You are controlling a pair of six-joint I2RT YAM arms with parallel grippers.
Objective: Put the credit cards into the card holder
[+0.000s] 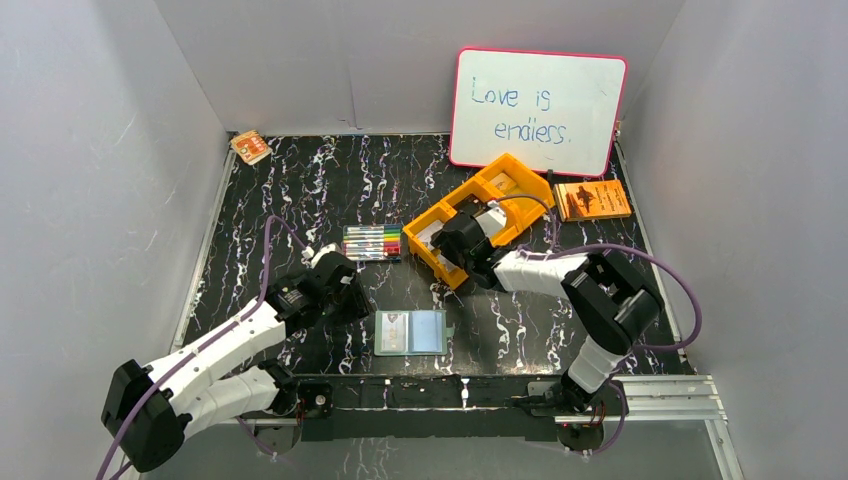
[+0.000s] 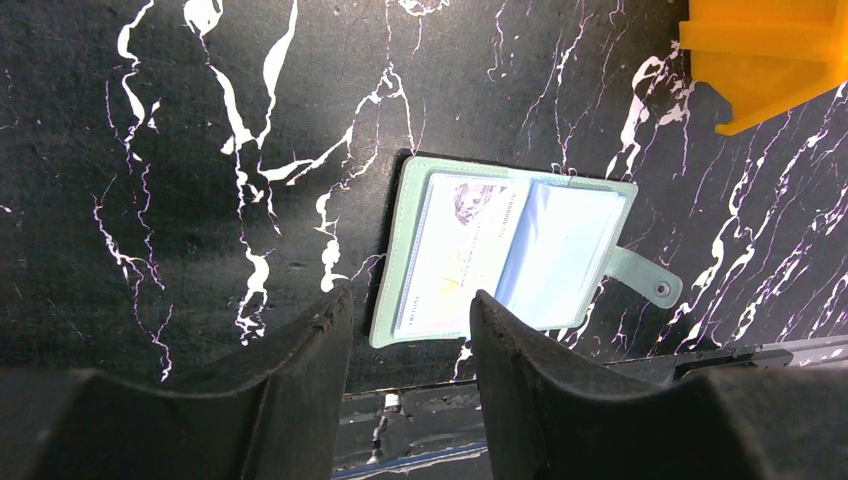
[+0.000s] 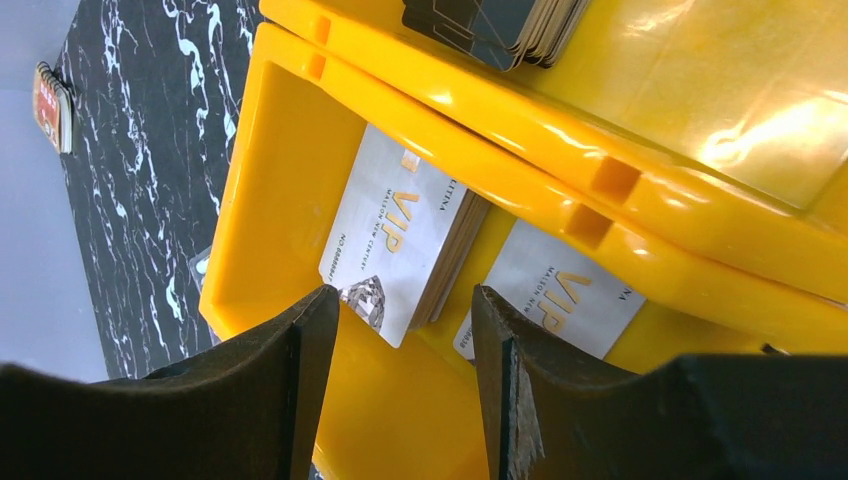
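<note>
The card holder (image 2: 403,255) lies open on the table in the left wrist view, with a printed white insert under its left sleeve and a bare pale blue right side. My left gripper stands part open just to the left of it, nothing between its fingers. In the right wrist view, a stack of silver VIP cards (image 3: 390,225) leans in a compartment of the yellow bin (image 3: 245,190). Another silver card (image 3: 560,290) lies flat beside the stack. Over these cards is my right gripper, part open and empty.
Dark cards (image 3: 500,25) occupy the neighbouring bin compartment. A pack of coloured markers (image 1: 371,243) lies left of the bin. The orange book (image 1: 592,200) and whiteboard (image 1: 535,110) are at the back right. Bare table separates holder and bin.
</note>
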